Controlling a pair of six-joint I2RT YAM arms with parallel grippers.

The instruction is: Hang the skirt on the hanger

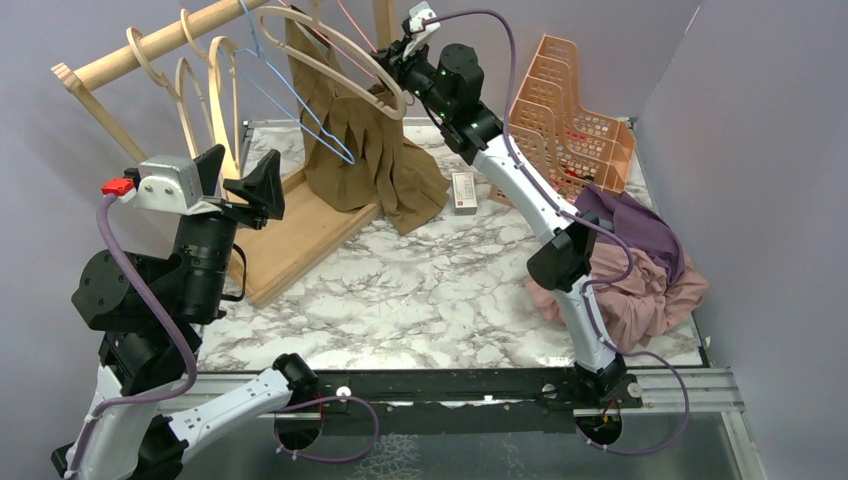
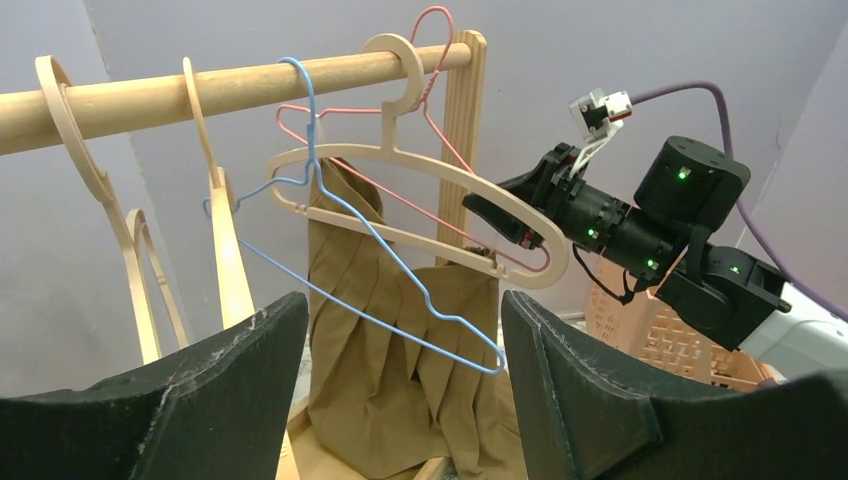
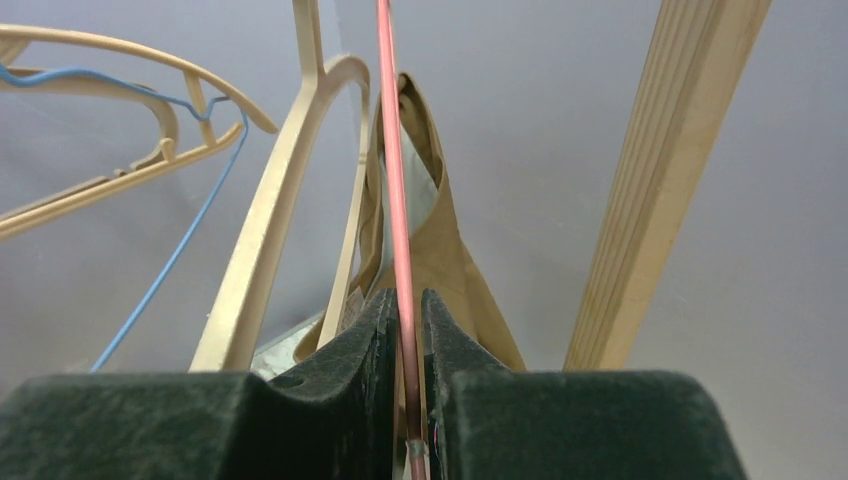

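The olive skirt (image 1: 365,170) hangs from the hangers at the far end of the rail, its lower part draped over a wooden tray (image 1: 285,250). In the left wrist view it is behind a wooden hanger (image 2: 505,200) and a pink hanger (image 2: 435,215). My right gripper is shut on the pink hanger, beside the wooden post; the skirt's upper part shows just behind. My left gripper stands open at the lower left of the rack, facing the hangers, nothing between its fingers.
A blue wire hanger (image 1: 300,105) and more wooden hangers hang on the rail (image 1: 140,50). An orange basket (image 1: 560,110), a small white box (image 1: 464,192), and purple (image 1: 640,230) and pink cloths (image 1: 640,310) are on the right. The middle of the marble table is clear.
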